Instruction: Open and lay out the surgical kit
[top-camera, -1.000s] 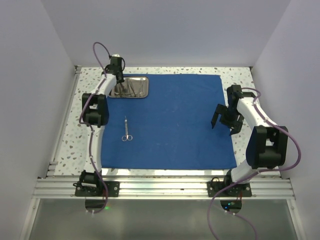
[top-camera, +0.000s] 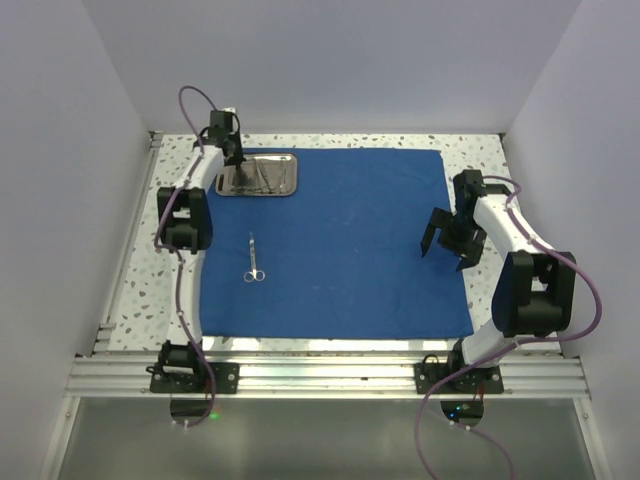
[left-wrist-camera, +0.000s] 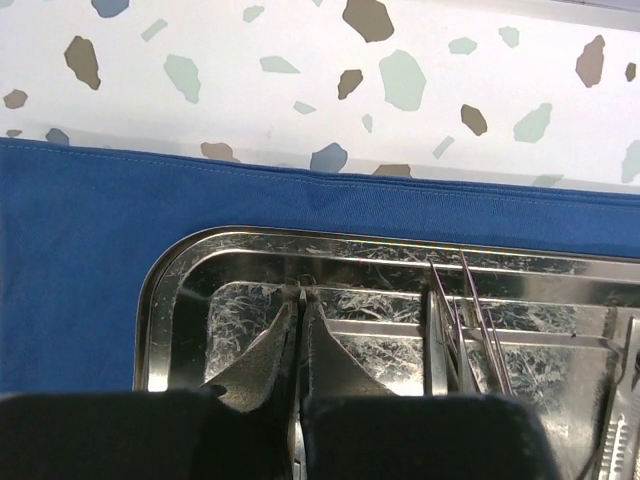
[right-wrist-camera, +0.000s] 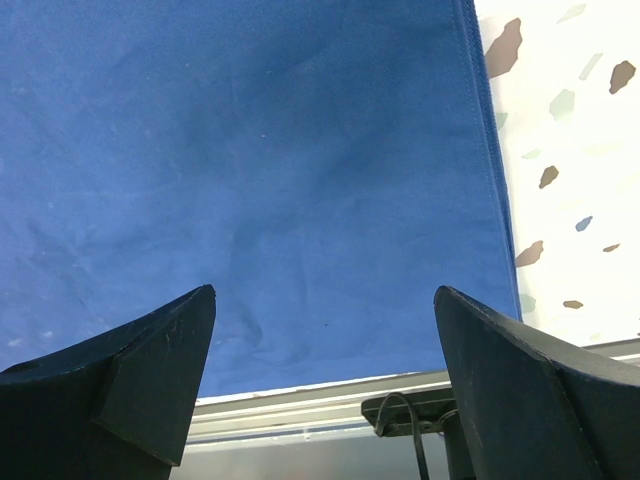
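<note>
A metal tray (top-camera: 285, 160) rests on the far left corner of the blue cloth (top-camera: 340, 240). Inside it lie tweezers (left-wrist-camera: 485, 330) and a scalpel handle (left-wrist-camera: 618, 420), both right of my left gripper. That gripper is shut and points down into the tray's left part, its tips close together near the far wall. Whether anything thin sits between them cannot be made out. Scissors (top-camera: 254, 262) lie alone on the cloth, nearer the front. Over the cloth's right side, my right gripper stands wide open with nothing between its fingers.
Speckled table (top-camera: 470, 150) shows around the cloth at the back and sides. A metal rail (top-camera: 330, 360) runs along the front. The cloth's middle is bare and clear.
The left arm has shifted slightly left, its gripper still at the tray. Right arm and scissors look unmoved.
</note>
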